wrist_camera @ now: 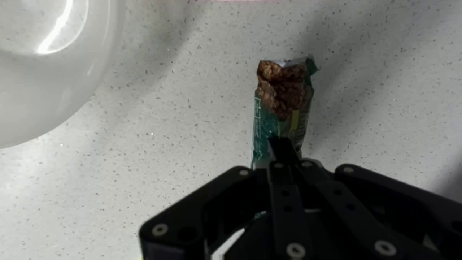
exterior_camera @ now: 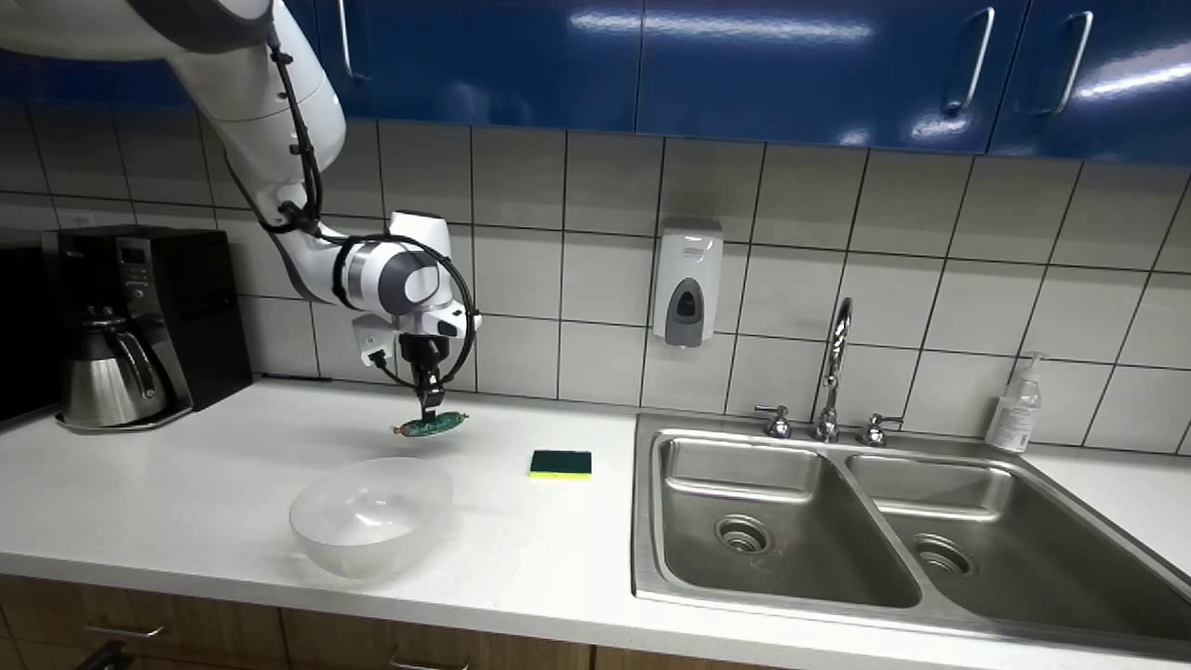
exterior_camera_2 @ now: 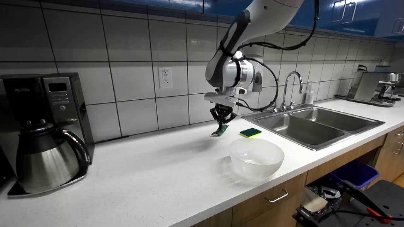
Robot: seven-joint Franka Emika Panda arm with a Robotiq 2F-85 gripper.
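Note:
A snack bar in a green wrapper (exterior_camera: 430, 424) hangs just above the counter, behind the bowl in exterior view 1. My gripper (exterior_camera: 427, 408) is shut on it from above, near its middle. In the wrist view one end of the bar (wrist_camera: 283, 93) shows a closed wrapper with a brown, grainy bar printed on it; the black fingers hide the other part. Exterior view 2 shows the bar (exterior_camera_2: 219, 130) tilted beneath the gripper (exterior_camera_2: 221, 123). A frosted, translucent bowl (exterior_camera: 371, 515) stands upright nearer the counter's front edge and looks empty.
A green and yellow sponge (exterior_camera: 560, 463) lies between the bowl and the double sink (exterior_camera: 649, 502). At the left stands a coffee maker (exterior_camera: 179, 313) with a steel carafe (exterior_camera: 112, 374). The tiled wall is close behind the arm. Bare counter lies left of the bowl.

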